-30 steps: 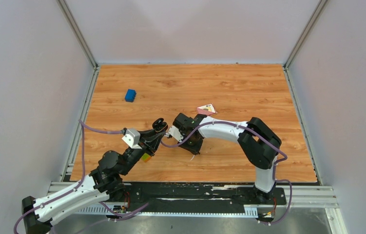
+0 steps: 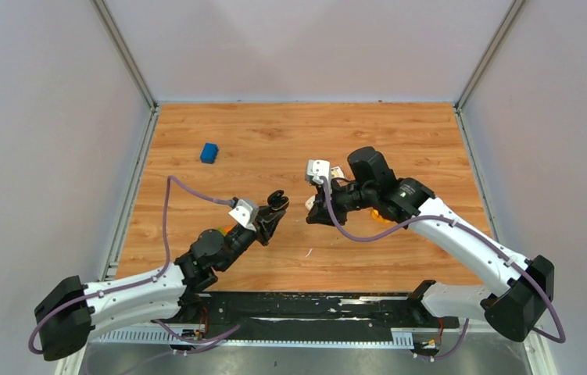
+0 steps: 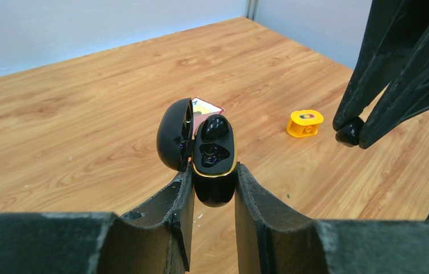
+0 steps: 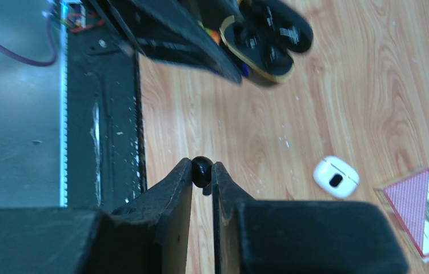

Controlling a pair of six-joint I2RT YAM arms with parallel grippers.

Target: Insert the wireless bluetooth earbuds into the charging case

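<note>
In the left wrist view, the black charging case [image 3: 215, 182] is upright with its lid [image 3: 173, 134] open, and my left gripper is shut on its lower body. One bay shows a rounded glossy shape; the other, nearer bay looks hollow. A small black earbud [image 4: 201, 171] sits between the fingertips of my right gripper, which is shut on it. From the left wrist, that earbud [image 3: 349, 132] shows to the right of the case, apart from it. Seen from above, the left gripper [image 2: 276, 209] is left of the right gripper [image 2: 313, 219], with a gap between.
On the table lie a white rounded box [image 4: 336, 177], a printed card [image 4: 423, 211] and a yellow block [image 3: 304, 123]. A blue block [image 2: 209, 152] rests at the back left. The table's back half is mostly clear.
My right arm has swung right and back, away from the case.
</note>
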